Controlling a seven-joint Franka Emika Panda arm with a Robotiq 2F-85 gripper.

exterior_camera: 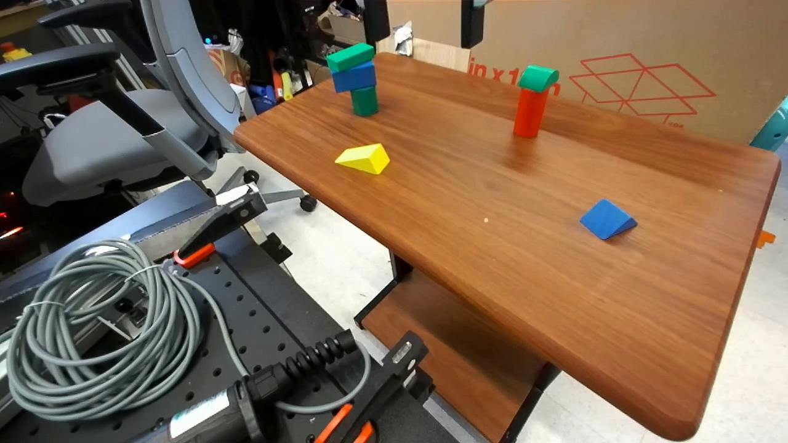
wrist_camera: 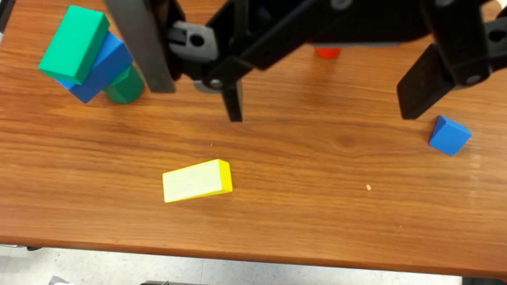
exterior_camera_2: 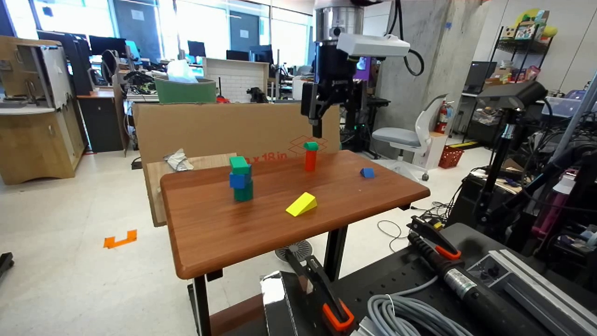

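Observation:
Two black fingers of my gripper are spread wide in the wrist view, with nothing between them. In exterior view 1 the fingertips (exterior_camera: 473, 28) show at the top edge, high over the table. A red cylinder (exterior_camera: 529, 114) stands upright with a green half-round block (exterior_camera: 538, 78) on top. At the far left rises a stack: a green block (exterior_camera: 364, 102) below, a blue block (exterior_camera: 354, 77) in the middle, a green slab (exterior_camera: 350, 56) on top. A yellow wedge (exterior_camera: 364, 158) and a blue triangular block (exterior_camera: 607, 219) lie apart on the wood.
The wooden table (exterior_camera: 473, 243) is bare between the blocks. A cardboard sheet (exterior_camera_2: 224, 126) stands along its back edge. On the near side is a black bench with coiled cable (exterior_camera: 111, 332) and clamps (exterior_camera: 384, 384).

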